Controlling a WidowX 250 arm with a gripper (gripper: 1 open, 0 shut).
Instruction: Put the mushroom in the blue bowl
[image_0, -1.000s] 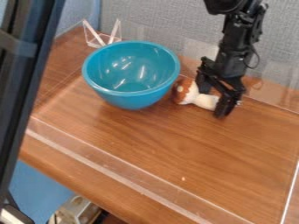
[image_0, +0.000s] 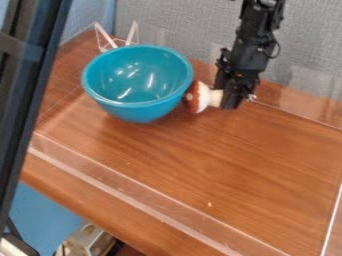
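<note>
The mushroom (image_0: 198, 97), with a reddish-brown cap and a white stem, lies on its side against the right side of the blue bowl (image_0: 150, 104). It is outside the bowl, its cap facing the bowl and its stem facing right. My gripper (image_0: 234, 95) is low at the stem's right end, pointing down near the table. The dark fingers cover that end of the stem, so whether they grip it or only touch it is not clear. The bowl stands upright, its inside empty as far as it shows.
A wire rack-like object (image_0: 116, 40) stands behind the bowl. The wooden table (image_0: 201, 180) is bare in front and to the right, with a clear raised edge (image_0: 147, 200) along the front. A dark post (image_0: 30, 90) blocks the left side.
My gripper and the mushroom have moved left.
</note>
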